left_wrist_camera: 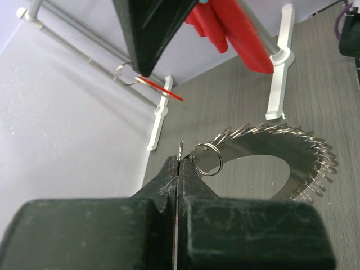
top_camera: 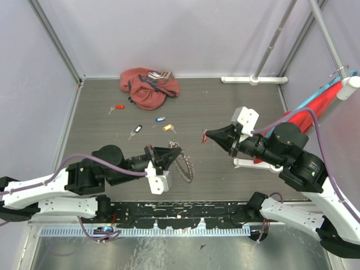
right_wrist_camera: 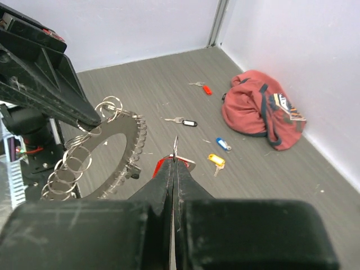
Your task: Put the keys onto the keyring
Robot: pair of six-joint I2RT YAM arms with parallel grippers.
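The keyring, a curved metal band edged with wire loops (left_wrist_camera: 323,152), is pinched at one end by my left gripper, which is shut. One round loop (left_wrist_camera: 220,162) stands out beside the fingertips. My right gripper is shut on a red-tagged key; its red tag shows behind the fingertips, and in the left wrist view the tag (left_wrist_camera: 169,93) hangs clear of the keyring. From above, my left gripper (top_camera: 179,151) and right gripper (top_camera: 207,133) are apart, the keyring (top_camera: 185,169) hanging from the left one.
On the floor lie keys with a red tag (top_camera: 120,106), a black tag (top_camera: 138,128), a blue tag (top_camera: 160,119) and a yellow tag (top_camera: 168,127). A red cloth bag (top_camera: 140,93) rests near the back wall. Red cloth (top_camera: 323,107) hangs at the right.
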